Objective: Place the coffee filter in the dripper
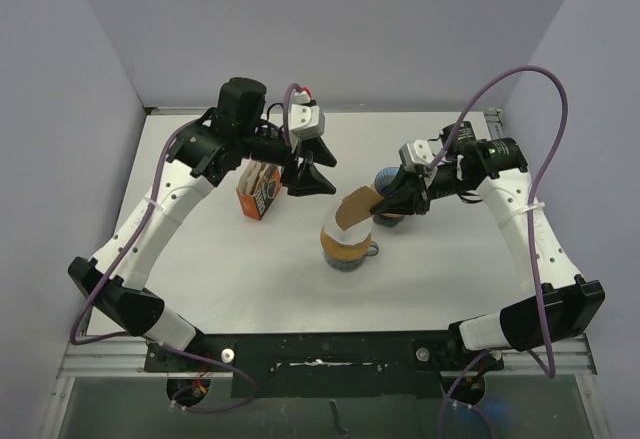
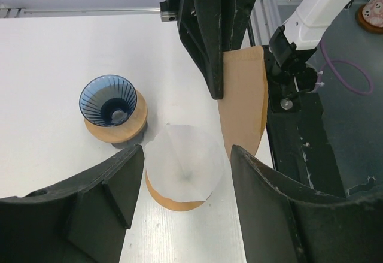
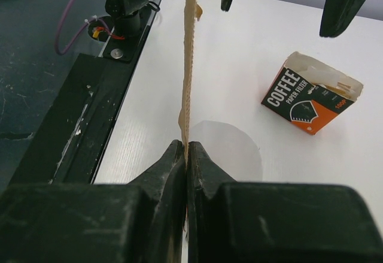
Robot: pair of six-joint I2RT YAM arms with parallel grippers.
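My right gripper [image 1: 383,205] is shut on the edge of a brown paper coffee filter [image 1: 357,208], which hangs over the dripper. In the left wrist view the filter [image 2: 243,101] is held by the dark right fingers [image 2: 206,41]; seen edge-on in the right wrist view, it [image 3: 188,71] rises from the shut fingers. A pale, translucent dripper [image 2: 182,170] with a wooden collar sits on a grey glass cup [image 1: 343,262]. Left of the filter and apart from it, my left gripper [image 1: 336,176] stands open, nothing between its fingers.
A ribbed blue dripper [image 2: 108,101] with a wooden collar stands behind, beyond the right gripper. At the left is the orange-and-black filter box [image 1: 259,190], open on top. Clear white table lies in front of the cup.
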